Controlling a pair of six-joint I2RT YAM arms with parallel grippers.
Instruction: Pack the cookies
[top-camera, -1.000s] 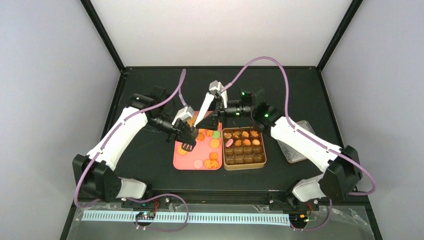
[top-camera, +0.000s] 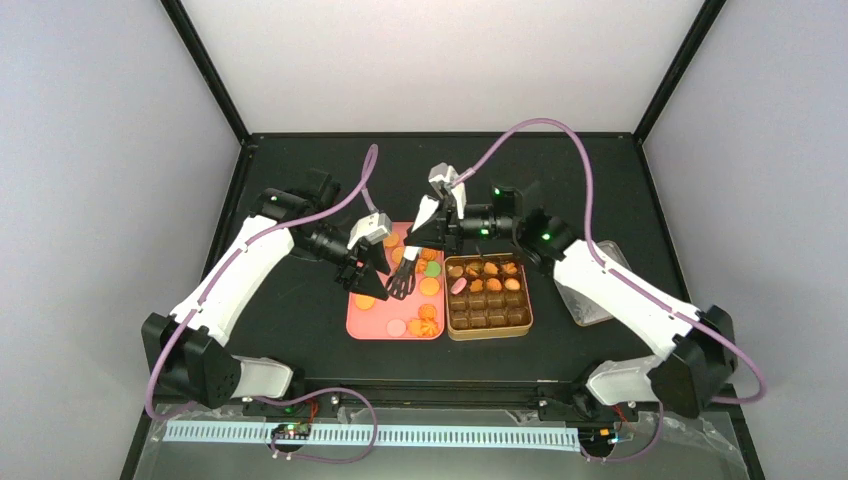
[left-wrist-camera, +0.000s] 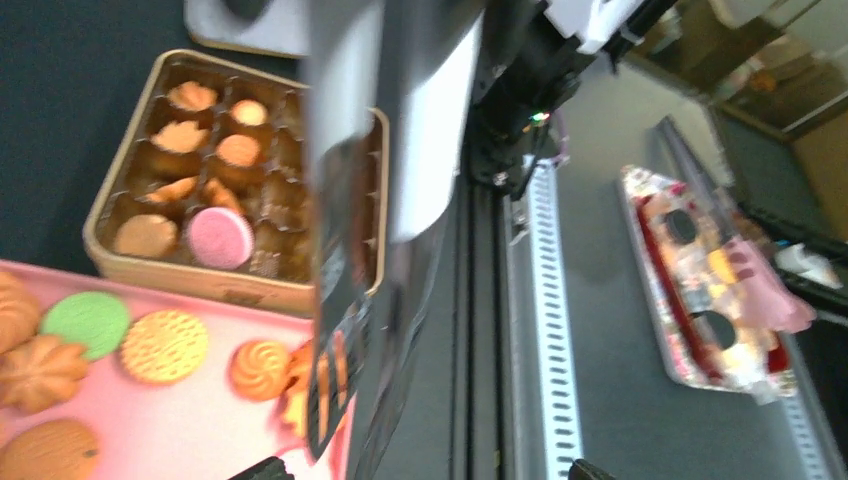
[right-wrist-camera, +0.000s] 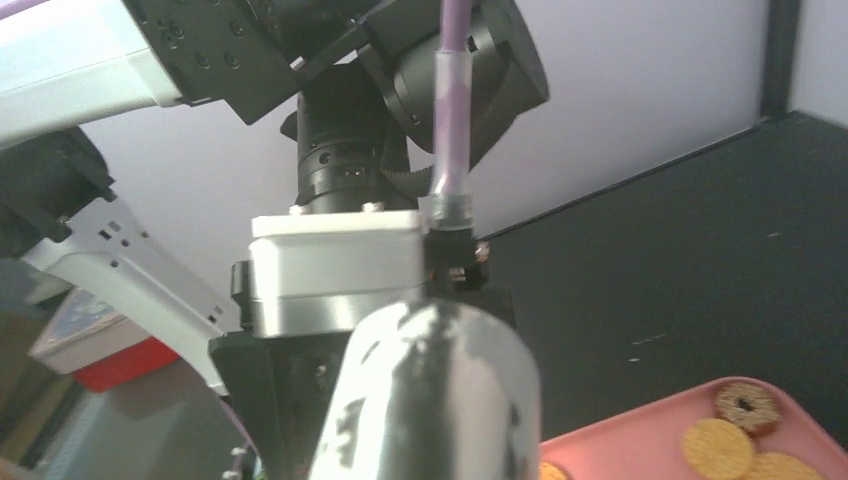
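My right gripper (top-camera: 415, 237) is shut on the white-handled tongs (top-camera: 404, 276), whose dark slotted ends hang over the pink tray (top-camera: 360, 323). Large and blurred in the left wrist view, the tongs (left-wrist-camera: 338, 370) show no cookie between their ends. Just left of those ends, my left gripper (top-camera: 386, 276) stands open; its fingertips (left-wrist-camera: 262, 470) are far apart at the bottom of its own view. Several cookies, including a green one (top-camera: 433, 269), an orange one (top-camera: 429, 287) and a pale pink one (top-camera: 396, 327), lie on the tray. The gold compartment box (top-camera: 489, 333) has cookies in its rear rows; its front cells are empty.
A clear plastic lid (top-camera: 588, 306) lies right of the box, under the right arm. Both grippers are close together above the tray. Black table (top-camera: 290, 320) is clear to the left and behind.
My left gripper has opened and the tongs are free of it. The right gripper has moved right with the tongs, whose ends have swung right and spread apart.
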